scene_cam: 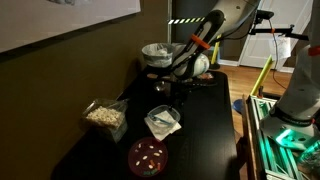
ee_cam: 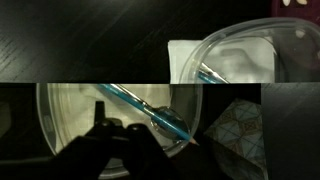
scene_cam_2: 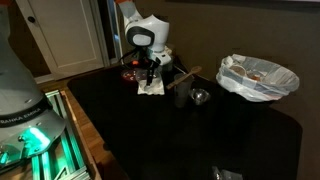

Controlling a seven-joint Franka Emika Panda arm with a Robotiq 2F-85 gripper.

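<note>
A clear plastic container point(scene_cam: 161, 120) stands on a white napkin point(scene_cam: 172, 128) on the black table. In the wrist view a blue pen point(ee_cam: 125, 96) lies slantwise in the container, with a metal spoon-like piece point(ee_cam: 165, 118) beside it. My gripper point(scene_cam: 180, 96) is above the table close to the container, on its far side in exterior view 1. Exterior view 2 has the gripper point(scene_cam_2: 151, 74) right over the napkin point(scene_cam_2: 151, 88). Its fingers are open, and nothing shows held between them. The wrist picture is split into two mismatched bands, so the exact gap to the pen is unclear.
A dark red plate point(scene_cam: 147, 157) with small pieces lies at the near end. A clear bag-like container point(scene_cam: 106, 117) stands by the wall, and a white-lined basket point(scene_cam_2: 258, 78) stands farther along. A clear plastic cup point(scene_cam_2: 182, 94) has a wooden utensil lying across its top. Much of the tabletop point(scene_cam_2: 190, 140) is bare.
</note>
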